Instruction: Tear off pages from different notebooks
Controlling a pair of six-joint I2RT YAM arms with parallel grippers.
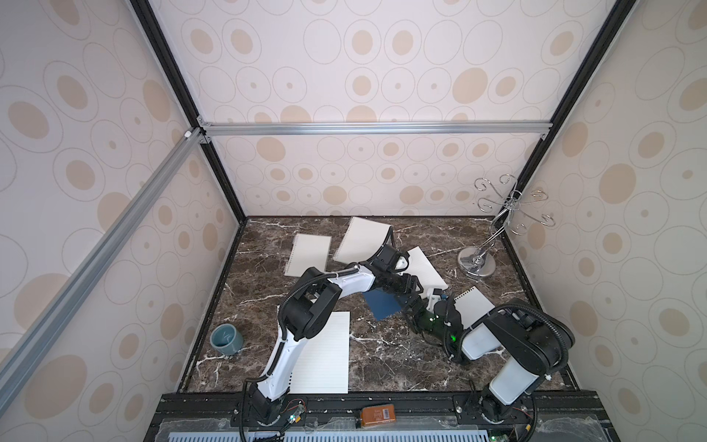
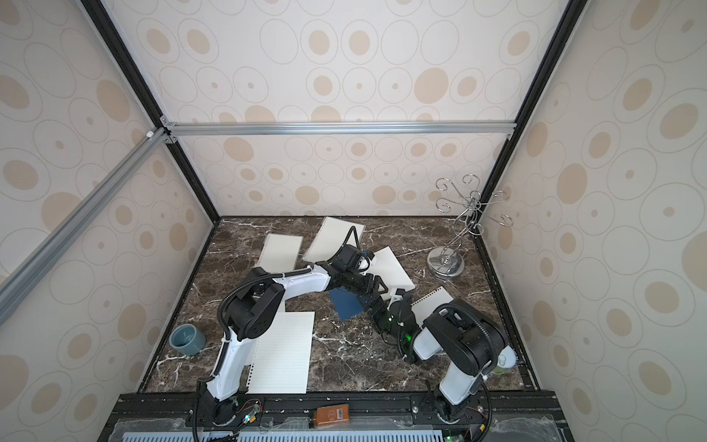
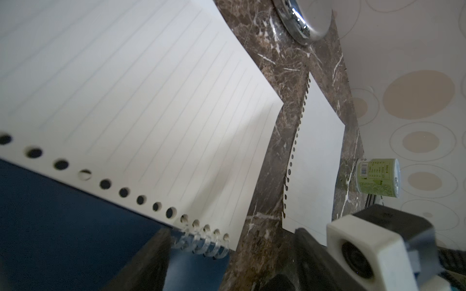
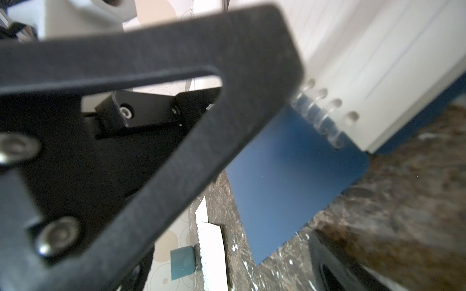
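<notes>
A spiral notebook with blue cover (image 1: 379, 303) and lined page (image 3: 145, 97) lies at mid-table under both grippers. My left gripper (image 1: 405, 288) is over its spiral edge, fingers apart; in the left wrist view nothing shows held between them. My right gripper (image 1: 418, 305) is just to the front right, low by the cover's corner, fingers open. White spiral notebooks lie at back left (image 1: 308, 250) and back centre (image 1: 361, 237). A torn sheet with punched holes (image 3: 313, 160) lies at right, and lined sheets (image 1: 320, 353) lie front left.
A metal stand (image 1: 476, 261) rises at back right, with a green can (image 3: 377, 177) on the right side. A teal cup (image 1: 227, 339) stands front left. The arms crowd the middle; bare marble (image 1: 257, 250) shows at back left.
</notes>
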